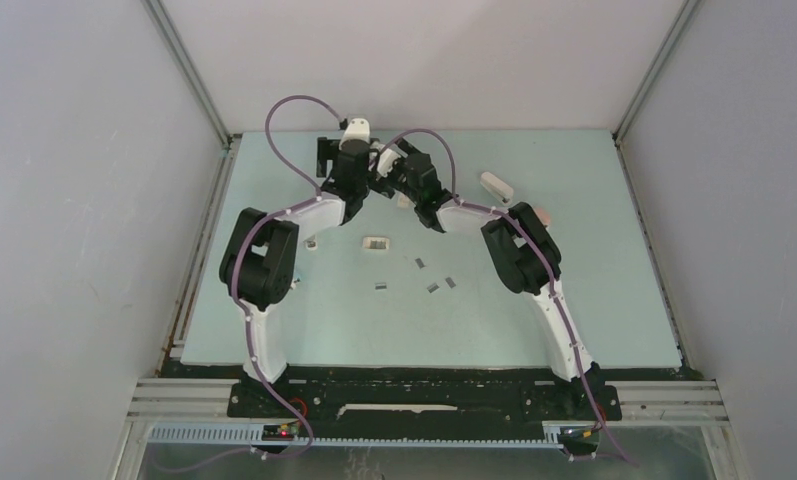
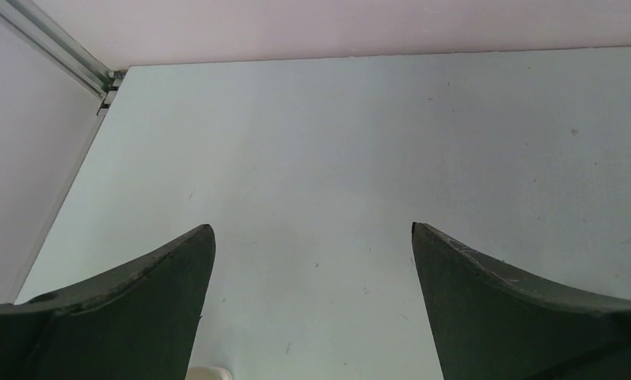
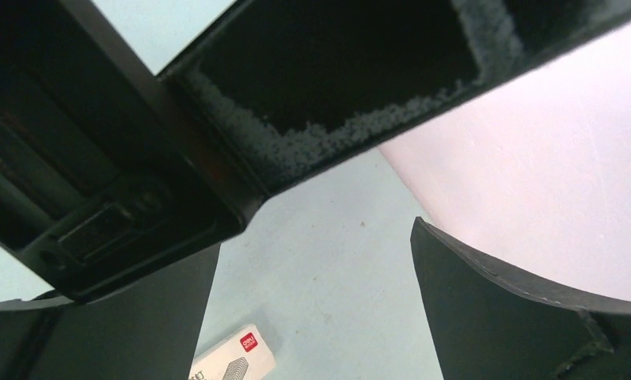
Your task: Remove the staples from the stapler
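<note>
My left gripper (image 1: 342, 150) is near the back centre of the table, open, with only bare tabletop and a pale edge at the bottom between its fingers in the left wrist view. My right gripper (image 1: 387, 170) is right beside it, open; in its wrist view a black part fills the upper left, and a white box with a red logo (image 3: 234, 355) shows between its fingers. No stapler can be clearly identified. Small grey staple strips (image 1: 434, 287) lie loose on the middle of the table.
A small tray with grey pieces (image 1: 375, 243) lies centre, a pale oblong object (image 1: 496, 186) back right, a pink item (image 1: 543, 216) partly behind the right arm. The table's front half and right side are largely clear. The back wall is close.
</note>
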